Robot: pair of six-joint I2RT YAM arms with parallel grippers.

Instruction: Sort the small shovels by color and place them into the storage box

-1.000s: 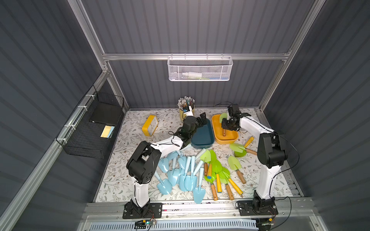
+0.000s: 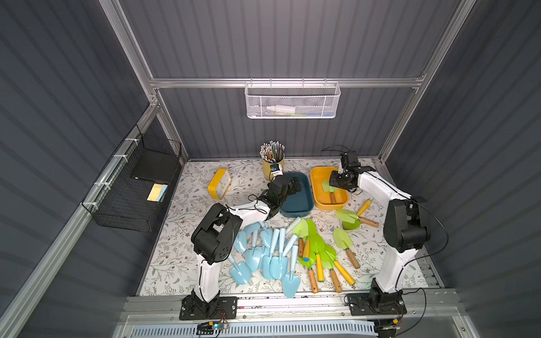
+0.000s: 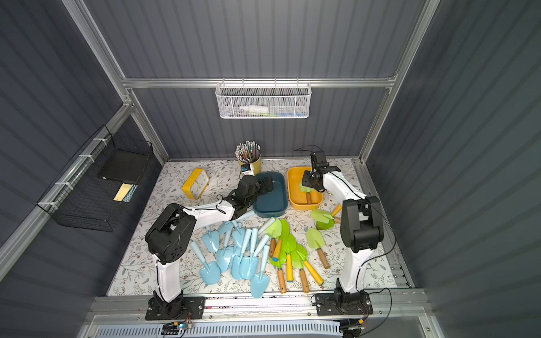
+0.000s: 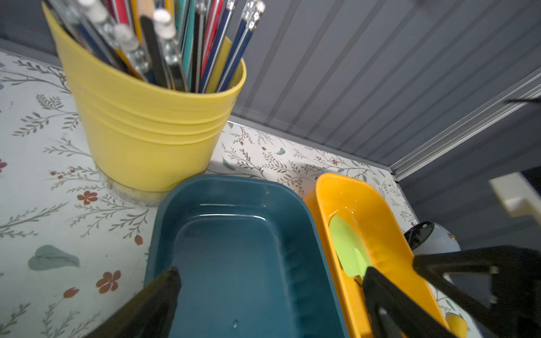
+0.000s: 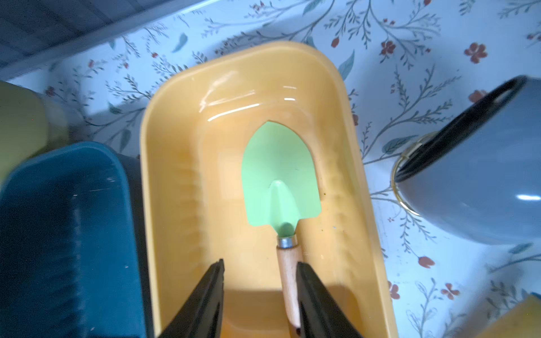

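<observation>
One green shovel point(image 5: 281, 174) with a wooden handle lies flat inside the orange box point(image 5: 169, 169). Over that box my right gripper hangs open, its fingers apart and holding nothing. To its left stands the dark blue box point(image 4: 236, 264), empty in the left wrist view. My left gripper is open above this blue box, with nothing in between. Several light blue shovels point(image 2: 276, 267) are piled at the front middle of the table. Several green shovels point(image 2: 317, 243) with wooden or yellow handles lie just right of them, and others sit below the orange box.
A yellow bucket of pencils point(image 4: 152, 124) stands right behind the blue box. Close to the orange box's right side is a bluish-grey rounded object point(image 5: 479, 169). A yellow clock point(image 2: 219, 183) sits at the back left; the table's left side is clear.
The green shovel now lies lower in the orange box, and my right gripper has shifted right, apart from it. My left gripper has moved slightly.
</observation>
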